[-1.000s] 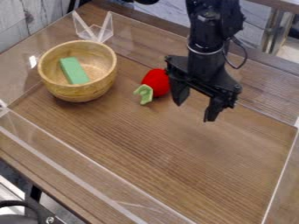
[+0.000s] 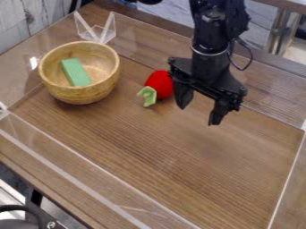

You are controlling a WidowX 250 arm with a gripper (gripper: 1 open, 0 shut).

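The black gripper (image 2: pixel 201 106) hangs over the right middle of the wooden table, open, its fingers spread apart. Just left of it lies a red object (image 2: pixel 160 80) with a light green piece (image 2: pixel 148 95) at its lower left, partly hidden behind the gripper. A wooden bowl (image 2: pixel 100 89) at the upper left holds a green block (image 2: pixel 74 72).
The front and right of the table (image 2: pixel 167 174) are bare. A clear plastic V-shaped piece (image 2: pixel 96 27) is at the back left near the edge. Black cables show at the bottom left corner.
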